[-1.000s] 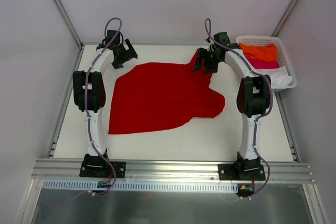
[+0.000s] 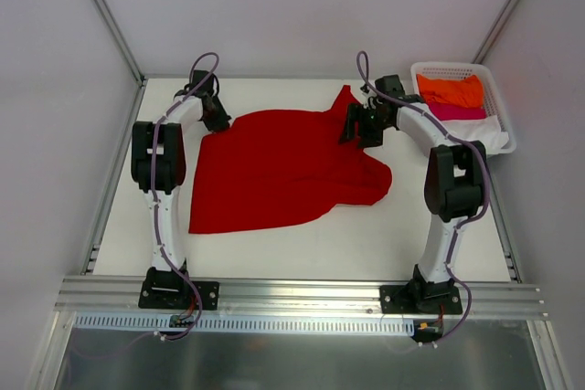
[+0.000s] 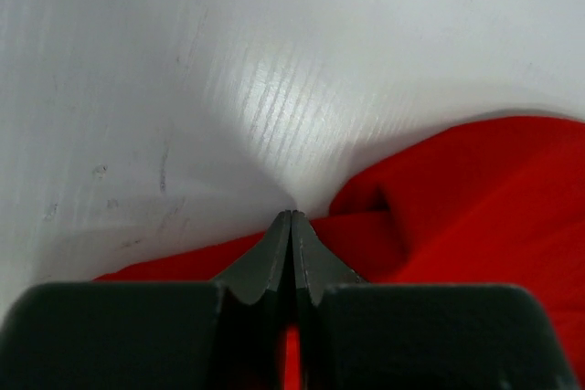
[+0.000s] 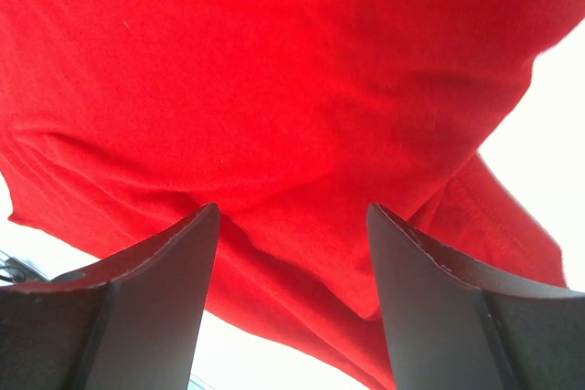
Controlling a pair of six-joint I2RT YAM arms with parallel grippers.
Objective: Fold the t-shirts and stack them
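A red t-shirt (image 2: 274,166) lies spread over the middle of the table, its right part rumpled. My left gripper (image 2: 218,122) is down at the shirt's upper left corner. Its fingertips meet over a red edge in the left wrist view, where the shirt (image 3: 457,226) has a raised fold beside them. It is shut; whether any cloth is pinched cannot be made out. Over the upper right part hovers my right gripper (image 2: 356,131), fingers apart. In the right wrist view, red fabric (image 4: 274,89) shows between and beyond its separated fingers, with none visibly gripped.
At the back right stands a white basket (image 2: 505,116) holding orange (image 2: 450,90), magenta and white cloths. Bare white table (image 2: 274,258) lies in front of the shirt and along its left side.
The left gripper came down onto the shirt's corner and went from open to shut. The right gripper shifted slightly toward the front, staying over the shirt. The shirt lies about as before.
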